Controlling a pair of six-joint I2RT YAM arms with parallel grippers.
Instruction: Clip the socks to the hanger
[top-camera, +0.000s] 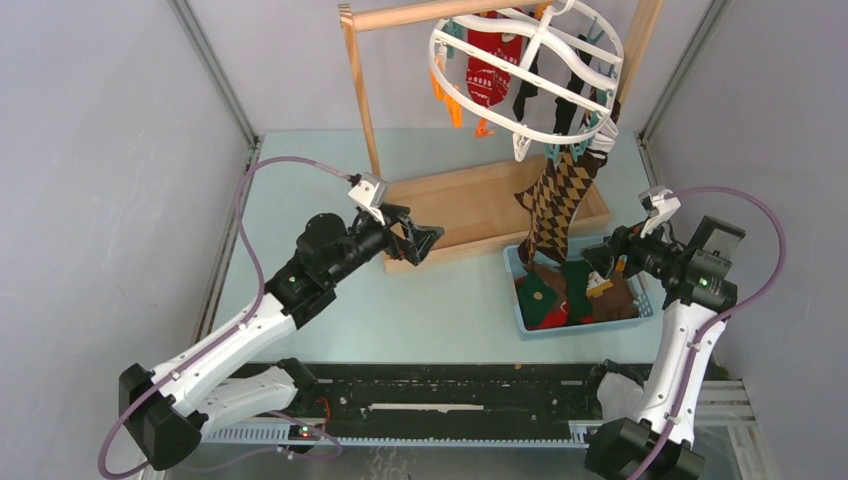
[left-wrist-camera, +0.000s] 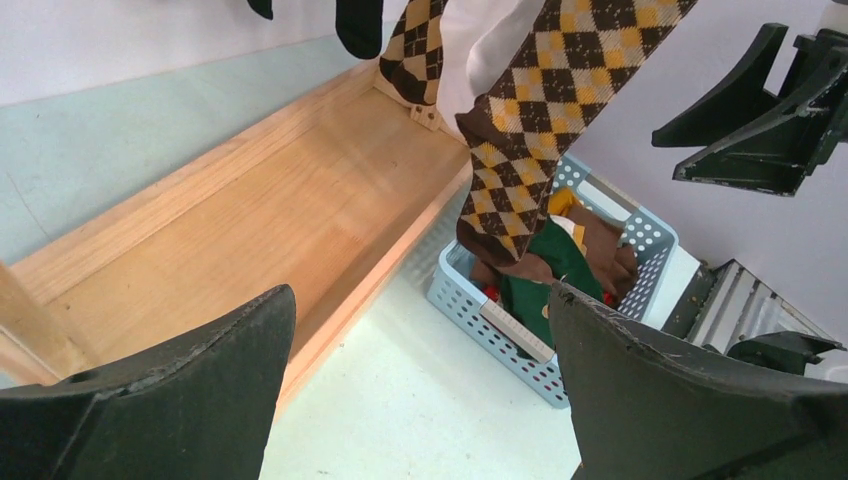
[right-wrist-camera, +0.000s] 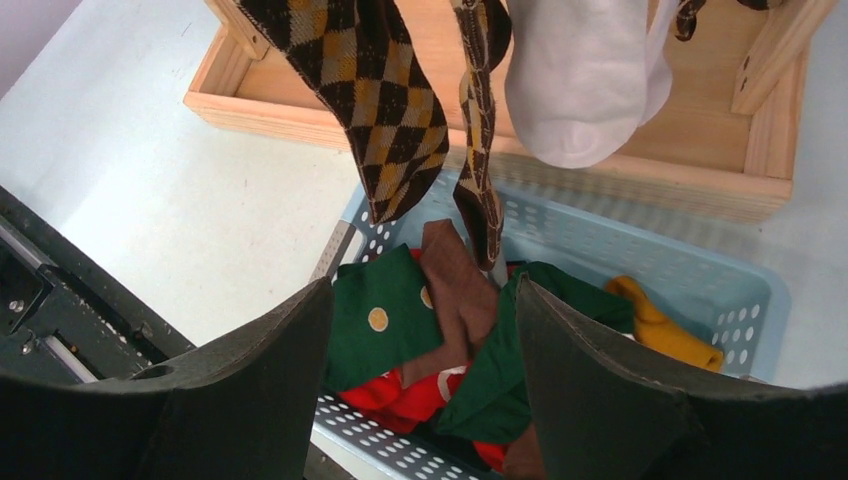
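A white oval hanger (top-camera: 520, 75) hangs from the wooden frame, with orange and teal clips round its rim. A red patterned sock (top-camera: 492, 62), dark socks and a white one hang from it. At its front right hangs a brown-and-yellow argyle sock (top-camera: 556, 205), its lower end over the basket; it shows large in the left wrist view as the argyle sock (left-wrist-camera: 530, 120). My left gripper (top-camera: 432, 245) is open and empty, left of that sock and lower than the hanger. My right gripper (top-camera: 598, 262), also open and empty, hovers above the basket's right part, its fingers (right-wrist-camera: 560, 350) over the loose socks.
The blue basket (top-camera: 590, 330) holds several crumpled socks: green ones (right-wrist-camera: 385, 315), red, brown and mustard (right-wrist-camera: 670, 330). Behind it lies the frame's wooden base (top-camera: 460, 205). The table's left and front middle (top-camera: 420, 320) is bare.
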